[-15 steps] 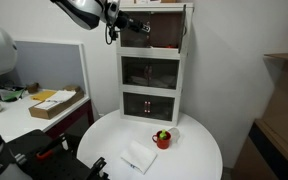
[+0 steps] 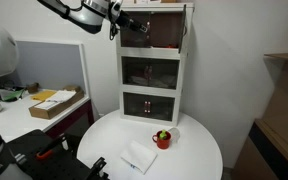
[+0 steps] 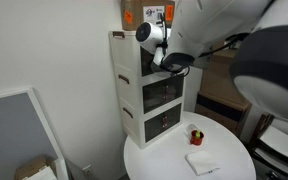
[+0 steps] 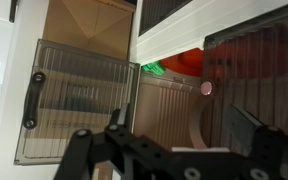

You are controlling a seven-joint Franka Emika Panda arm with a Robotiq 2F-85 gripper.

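A tall white cabinet [image 2: 150,97] with dark see-through doors stands at the back of the round table. My gripper [image 2: 143,32] is up at its top compartment. In the wrist view the gripper is open, its dark fingers spread along the lower edge with nothing seen held between them. A door panel with a black handle [image 4: 32,100] fills the left side there, and a darker panel [image 4: 242,75] is at the right. A curved handle [image 4: 196,118] shows between the fingers. Behind lie a red thing [image 4: 188,62] and something green [image 4: 154,68], both partly hidden.
On the white round table [image 2: 199,158] are a red mug [image 2: 163,140] with something green in it and a white cloth or paper [image 2: 138,155]. A cardboard box [image 2: 57,103] sits on the left desk. Boxes [image 3: 155,14] stand on the cabinet's top.
The arm and gripper have shifted only slightly near the top compartment. The cabinet and the things on the table look the same.
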